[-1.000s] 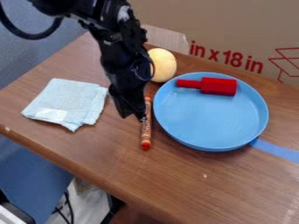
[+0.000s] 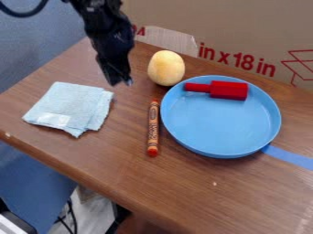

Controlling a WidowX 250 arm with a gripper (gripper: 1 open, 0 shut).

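Note:
My black gripper [image 2: 119, 73] hangs over the wooden table at the upper middle, blurred; whether it is open or shut is unclear. Below and left of it lies a folded pale blue cloth [image 2: 68, 107]. An orange stick-like item [image 2: 153, 128] lies lengthwise left of a blue plate [image 2: 219, 128], which has a red object [image 2: 228, 90] on its back part. A yellow rounded object [image 2: 167, 67] sits behind the plate's left side, right of my gripper.
A cardboard panel [image 2: 244, 32] stands along the back. Blue tape [image 2: 290, 157] runs right of the plate. The front right of the table [image 2: 221, 196] is clear.
My gripper has moved up and back to the left, away from the orange item, uncovering it and the space between cloth and plate. The objects on the table look unmoved.

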